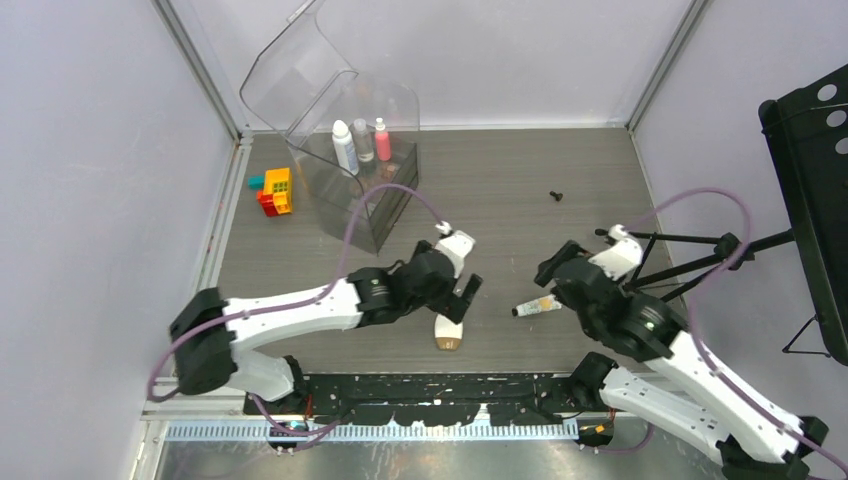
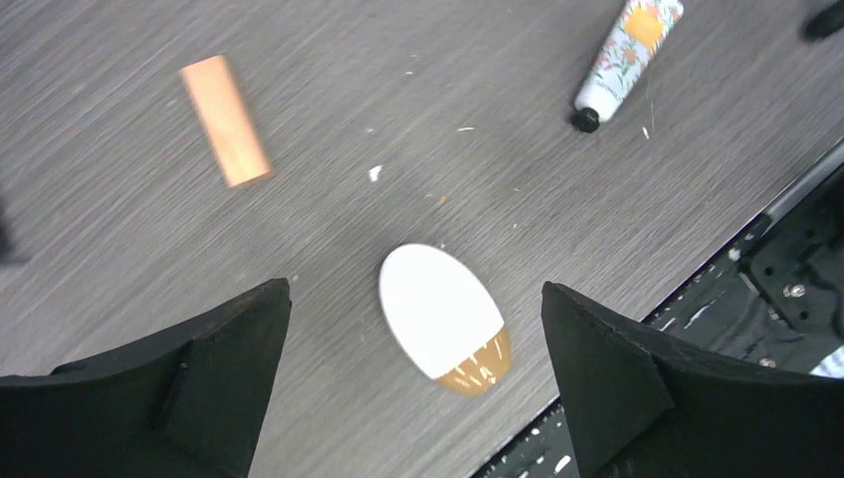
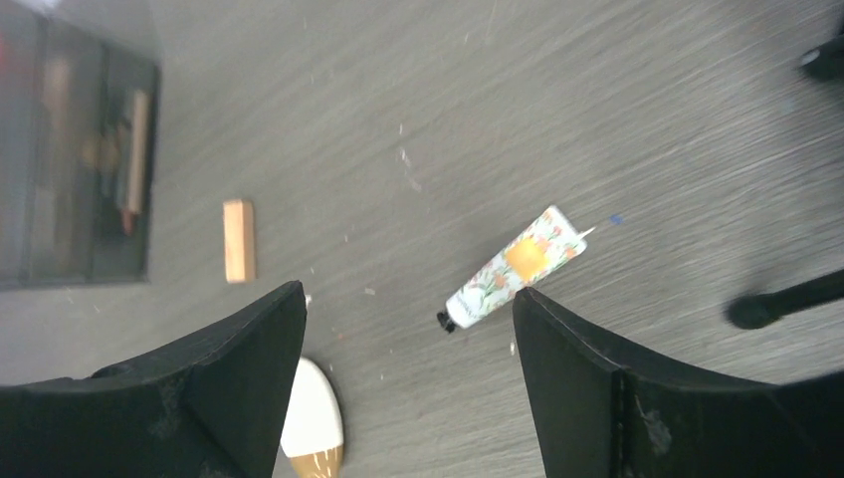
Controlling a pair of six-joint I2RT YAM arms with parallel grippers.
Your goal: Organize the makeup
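A white oval compact with a tan end (image 1: 449,335) (image 2: 443,309) (image 3: 311,408) lies on the table; my left gripper (image 1: 455,285) hangs open above it, empty. A patterned white tube with a black cap (image 1: 538,306) (image 2: 627,60) (image 3: 513,269) lies further right, below my open right gripper (image 1: 555,265), which holds nothing. A small tan bar (image 2: 224,119) (image 3: 239,239) lies behind them, hidden in the top view. A clear organizer (image 1: 350,210) at back left holds a white bottle (image 1: 345,150), a clear bottle (image 1: 363,140) and a pink bottle (image 1: 382,143).
Coloured toy bricks (image 1: 278,190) lie left of the organizer. A black stand (image 1: 800,200) stands at the right, its legs reaching onto the table. A small dark object (image 1: 556,195) lies at back right. The back centre of the table is clear.
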